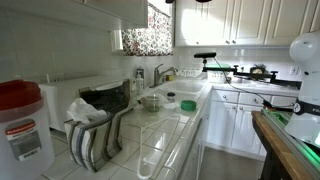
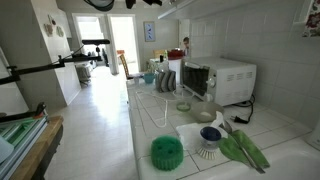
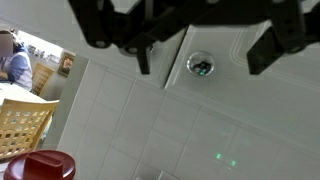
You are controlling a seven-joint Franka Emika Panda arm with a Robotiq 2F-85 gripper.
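Observation:
In the wrist view my gripper stands open, its two dark fingers wide apart with nothing gripped. A round cabinet knob [image 3: 200, 65] on a pale cabinet door [image 3: 215, 40] shows in the gap between the fingers. Whether the knob lies between them or farther off, I cannot tell. White upper cabinets [image 1: 110, 10] run along the top of the first exterior view. Dark parts of the arm [image 2: 100, 5] cross the top edge of the second exterior view, too cut off to make out the fingers there.
The counter below holds a red-lidded container [image 1: 25, 125], a striped rack [image 1: 95, 140], a green cup-like item [image 2: 167, 153], a bowl [image 1: 152, 103], a scrub brush [image 2: 209, 140] and green cloths [image 2: 242, 150]. A toaster oven [image 2: 222, 80] stands by the wall. The floor [image 2: 95, 130] beside the counter looks clear.

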